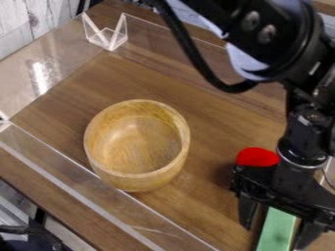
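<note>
My gripper [277, 211] is low at the bottom right, its black fingers open on either side of a pale green bar [277, 233] that lies on the table. Whether they touch it cannot be told from this view. A red object [257, 158] sits just behind the gripper, partly hidden by it. A wooden bowl [136, 145] stands left of centre on the table.
Clear acrylic panels [78, 186] run along the near-left edge, and a clear holder [108, 31] stands at the back left. The middle and back of the wooden table [157, 78] are otherwise bare.
</note>
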